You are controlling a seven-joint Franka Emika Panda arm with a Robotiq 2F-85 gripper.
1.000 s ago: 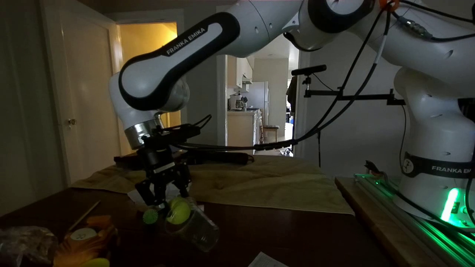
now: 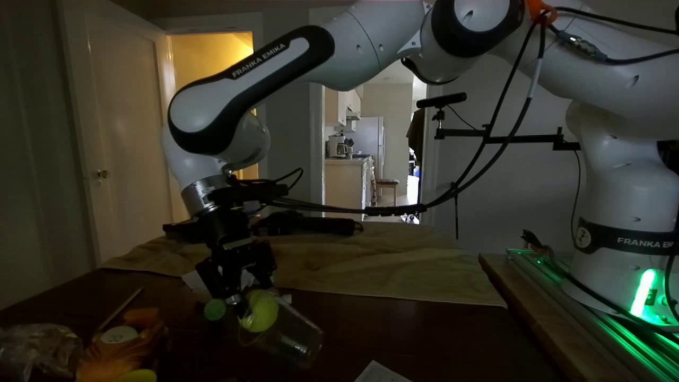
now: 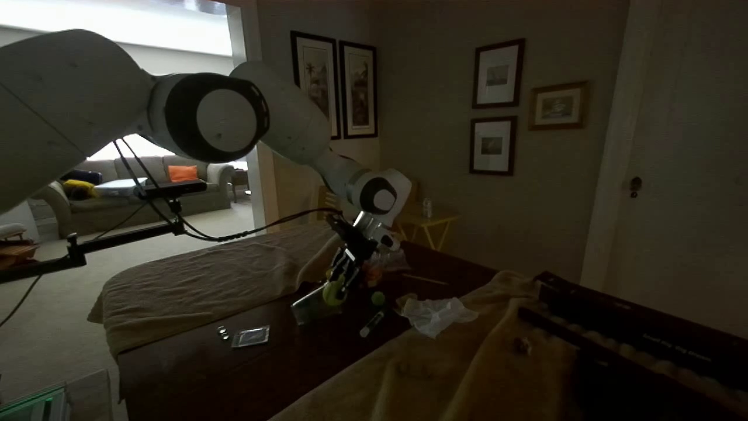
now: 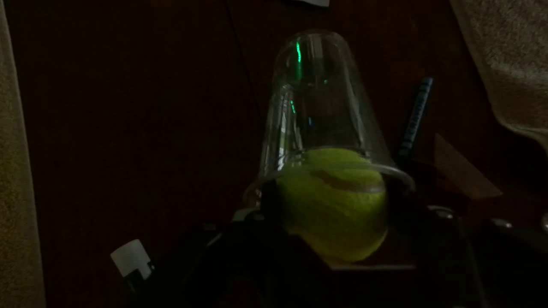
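A yellow-green tennis ball [image 4: 334,210] sits between the fingers of my gripper [image 2: 255,299], which is shut on it. In the wrist view, dark fingers flank the ball on both sides. Its far side reaches into the mouth of a clear plastic cup [image 4: 321,102], and the rest stays outside the rim. The cup is tipped over, with its closed end pointing away from the gripper. In exterior view 2 the cup [image 3: 312,309] is seen low over the dark table; whether it rests fully on the surface is hard to tell in the dim light.
A small green spiky ball [image 2: 215,309] lies left of the gripper, and beyond it an orange object [image 2: 124,344] and crumpled clear plastic [image 2: 38,347]. A marker-like stick [image 4: 417,115] lies beside the cup. A tan cloth [image 2: 394,267] covers the back; dark tabletop right of the cup is mostly bare.
The gripper and tennis ball have shifted a little right and down in exterior view 1. The cup has moved right too, with the ball still at its mouth.
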